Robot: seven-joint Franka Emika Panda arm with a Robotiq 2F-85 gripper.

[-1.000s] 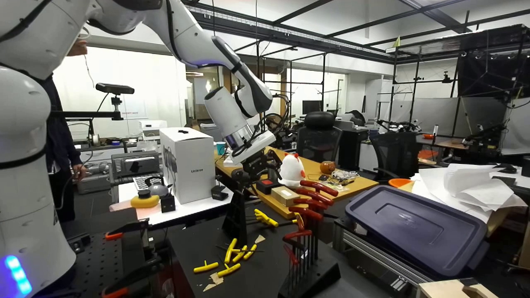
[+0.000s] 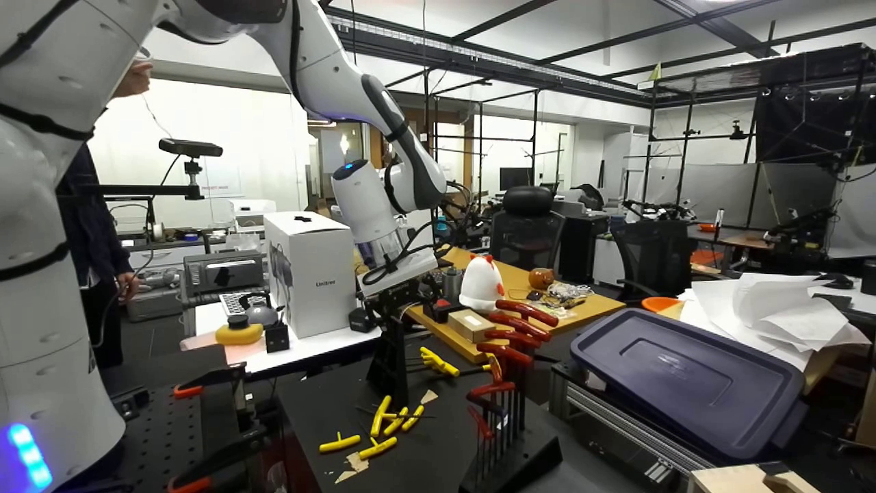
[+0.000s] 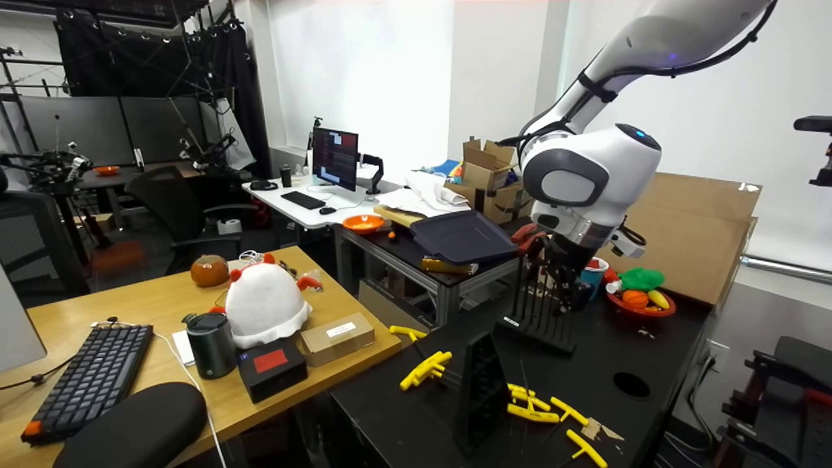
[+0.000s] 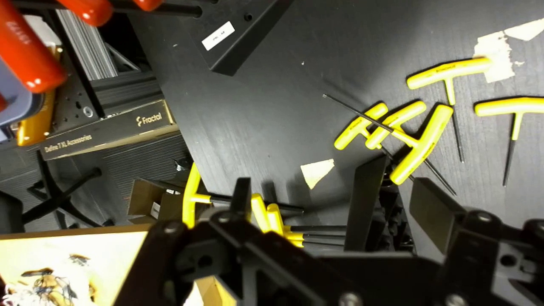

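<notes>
My gripper is open, its fingers wide apart. Between them in the wrist view shows the black upright stand (image 4: 363, 206); whether it reaches up between the pads is not clear. In exterior view 1 the gripper (image 2: 402, 297) is over the top of that stand (image 2: 388, 365). Several yellow T-handle hex keys lie loose on the black table: one pile (image 4: 395, 132) crosses over itself beside the stand, and another group (image 4: 270, 216) lies on the opposite side. A second rack (image 3: 536, 327) holds several red-handled keys (image 2: 513, 329).
A cardboard box (image 2: 472, 325) and a white plush toy (image 2: 482, 283) sit on the wooden desk. A red bowl of toy items (image 3: 639, 304) stands at the table's end. Bare tabletop (image 4: 255, 112) stretches between the red-key rack and the yellow keys.
The hand has swung to a more upright tilt and come slightly lower and left in exterior view 1, over the stand. The yellow keys and both racks have stayed put.
</notes>
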